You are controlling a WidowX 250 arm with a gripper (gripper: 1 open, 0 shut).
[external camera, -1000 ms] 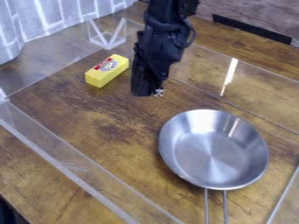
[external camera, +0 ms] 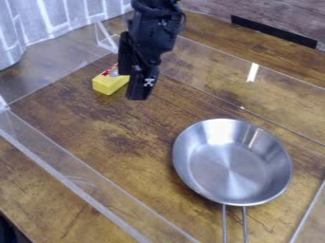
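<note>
My black gripper hangs over the wooden table at the upper middle, open, just right of and partly in front of a small yellow block with a red-and-white top, which it partly hides. A steel pan with its handle toward the front sits at the right.
Clear plastic walls run along the left and the right edge of the wooden table. The middle and lower left of the table are bare, as is the area behind the pan.
My gripper has moved left, toward the yellow block, and now covers part of it. The pan and block appear in the same places.
</note>
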